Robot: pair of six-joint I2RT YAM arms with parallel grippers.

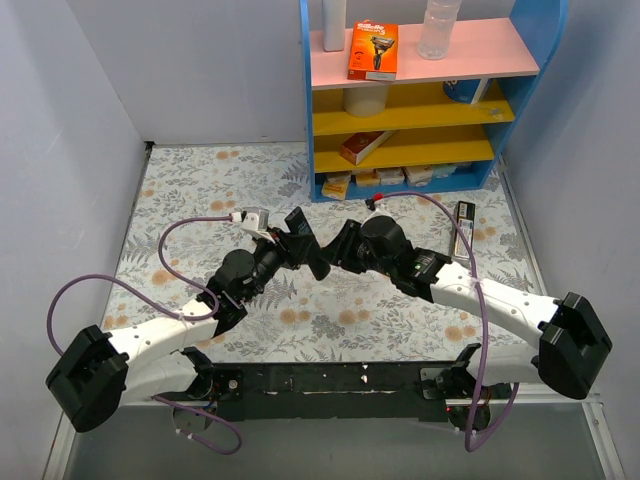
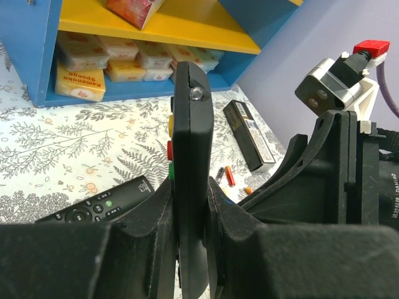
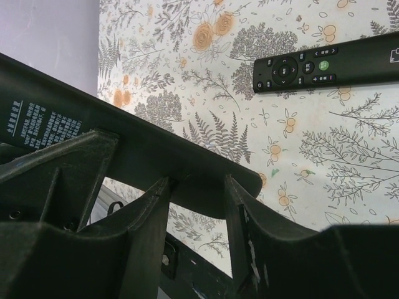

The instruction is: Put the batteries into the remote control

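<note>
A black remote control [image 1: 318, 262] is held up between the two arms, my left gripper shut around it. In the left wrist view the remote [image 2: 192, 124] stands edge-on, coloured buttons on its left side. The right wrist view shows its back [image 3: 143, 140] with white printed text and a left gripper finger [image 3: 78, 165] across it. My right gripper is part open at the remote's lower end; the dark back shows between its fingertips. Contact there cannot be judged. Beyond, small batteries [image 2: 230, 175] lie on the table; no open battery compartment is visible.
A second black remote [image 3: 324, 65] lies on the floral tabletop. To the right lies a long dark box [image 1: 463, 228]. A blue-sided shelf [image 1: 410, 145] with yellow boards stands at the back. The left part of the table is clear.
</note>
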